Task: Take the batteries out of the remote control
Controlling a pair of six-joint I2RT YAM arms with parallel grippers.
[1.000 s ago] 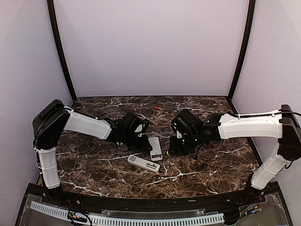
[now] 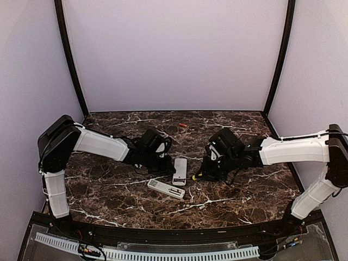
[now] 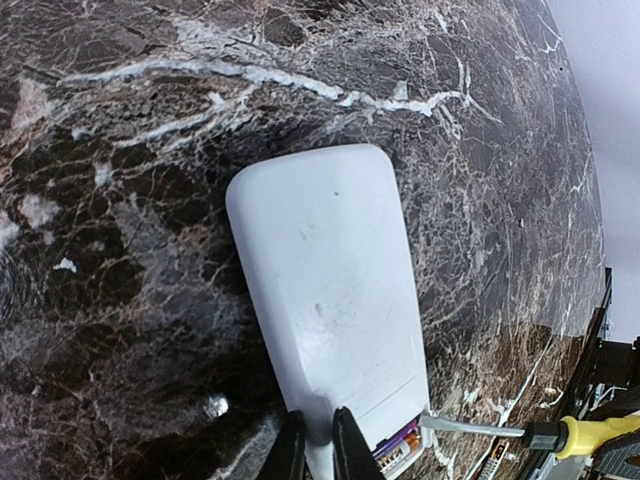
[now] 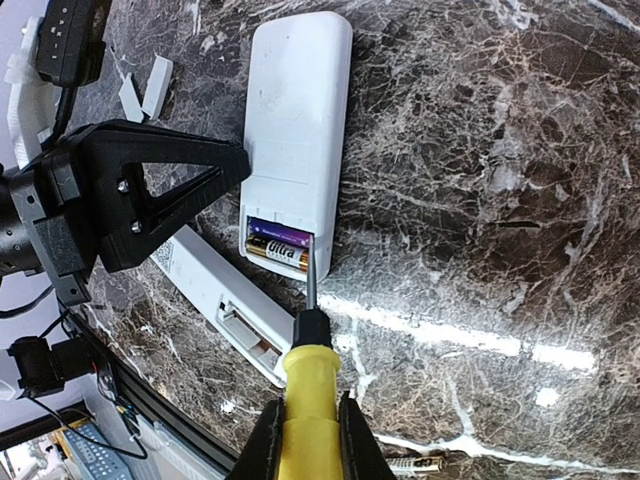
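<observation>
A white remote control [image 4: 290, 120] lies back side up, with its battery compartment exposed at the near end. Two batteries [image 4: 277, 240] sit side by side in it, one purple, one dark and gold marked "ultra". My left gripper is shut on the remote's side edge near the compartment. Held by my shut right gripper is a screwdriver with a yellow handle [image 4: 311, 375]. Its metal shaft [image 4: 311, 275] reaches the right end of the compartment, at the batteries' ends. Whether the tip is wedged under a battery cannot be made out.
A second long white remote [image 2: 166, 188] with an open slot lies just in front. Near the bottom of the right wrist view is a loose battery [image 4: 415, 464]. Small white pieces [image 4: 156, 87] lie beyond the left gripper, and a red object [image 2: 182, 125] at the back.
The right gripper has tilted and shifted slightly right, showing more of the yellow handle. The remote has turned a little, its far end swinging right. The left arm looks still.
</observation>
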